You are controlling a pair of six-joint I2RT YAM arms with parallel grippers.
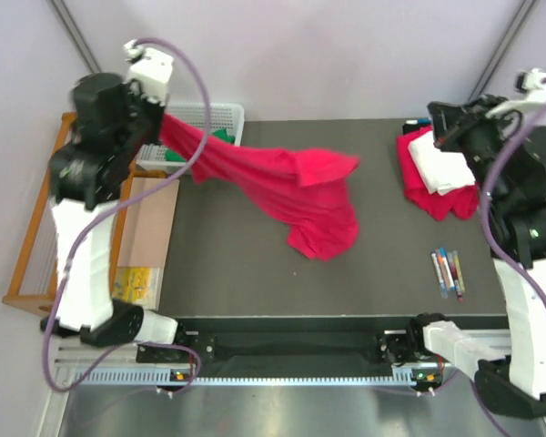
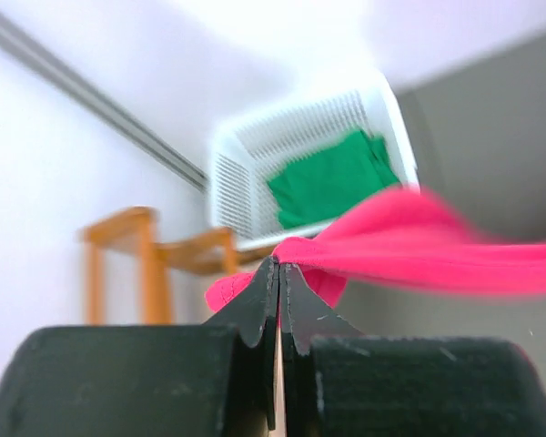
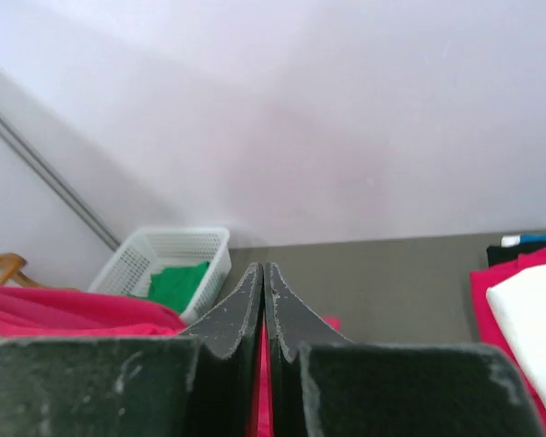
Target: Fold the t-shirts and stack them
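Note:
A red t-shirt (image 1: 323, 196) is stretched from the upper left to the middle of the table, its far end trailing loose and blurred. In the left wrist view, my left gripper is shut on a pinched part of the red cloth (image 2: 391, 241), raised near the basket. My right gripper (image 1: 443, 144) is high at the right, apart from that shirt. Seen from the right wrist, its fingertips meet with nothing between them, and red cloth shows only behind. On the right, a folded white shirt (image 1: 441, 166) lies on folded red cloth (image 1: 413, 182).
A white basket (image 1: 227, 116) with green cloth (image 2: 332, 177) stands at the back left, beside a wooden rack (image 1: 36, 237). Several markers (image 1: 448, 273) lie at the right. Bare table (image 1: 246, 282) shows in front.

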